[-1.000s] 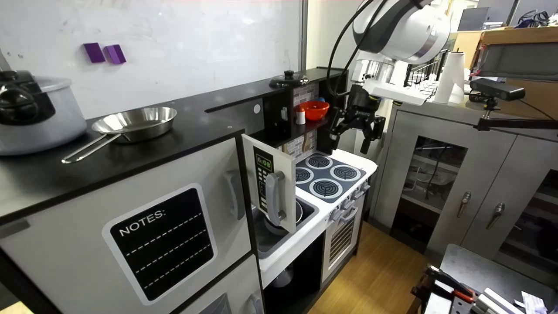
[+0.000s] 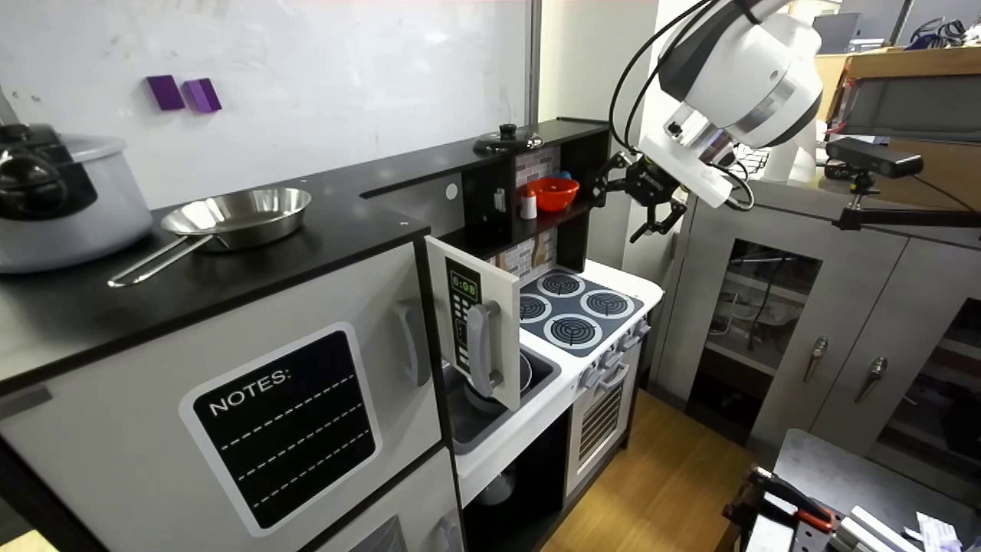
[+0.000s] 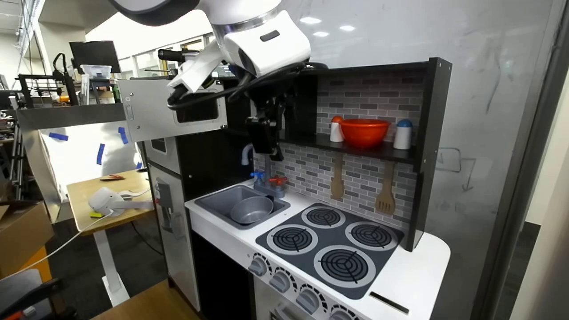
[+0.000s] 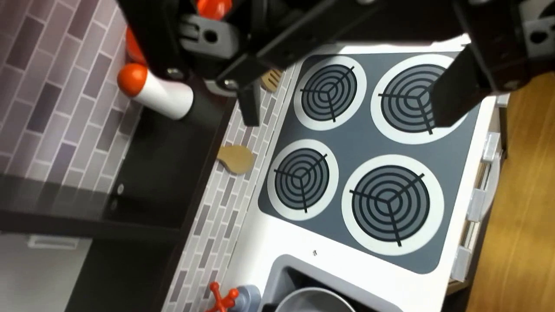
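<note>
Above the toy stove, my gripper [image 2: 618, 219] stands tilted and open in exterior view 1. In the wrist view its two fingers [image 4: 249, 106] are wide apart, nothing between them, with the stovetop [image 4: 354, 140] beyond. An orange-red bowl [image 3: 364, 133] sits on the shelf between an orange-topped shaker [image 3: 336, 130] and a blue-topped shaker [image 3: 403, 134]. Inside the sink [image 3: 210, 202] rests a grey pan [image 3: 251, 210]. The burners carry nothing. From exterior view 2, my gripper appears in front of the shelf's left part, and its fingers overlap.
The microwave door [image 2: 474, 322] stands swung out over the sink. On the counter top are a steel frying pan [image 2: 244, 218], a grey pot [image 2: 78, 207] and a black lid [image 2: 507, 139]. A shelf wall [image 3: 433, 154] bounds the stove's far end; two wooden utensils hang below the shelf.
In exterior view 1, my gripper has risen slightly and tilted, its fingers now pointing more toward the shelf side. The arm above it has shifted right. The kitchen objects look unmoved.
</note>
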